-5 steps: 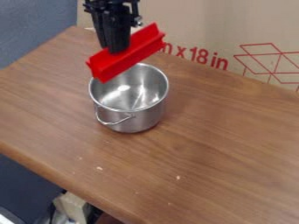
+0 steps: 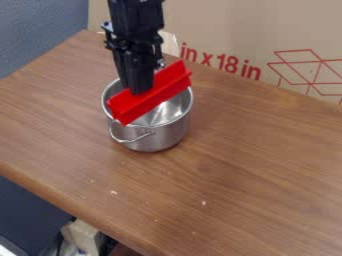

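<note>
My black gripper (image 2: 142,75) is shut on a red block (image 2: 148,97), which hangs tilted at the mouth of a steel pot (image 2: 158,136). The pot has a wire handle at its front and stands on the wooden table (image 2: 214,200). The block covers much of the pot's opening; whether it touches the rim I cannot tell.
A cardboard sheet (image 2: 274,60) with red lettering stands along the back. The table is clear to the right, left and front of the pot. Its left edge drops away to a dark area.
My gripper and the red block have moved down to the mouth of the pot, lower than a second ago. The pot stands where it was.
</note>
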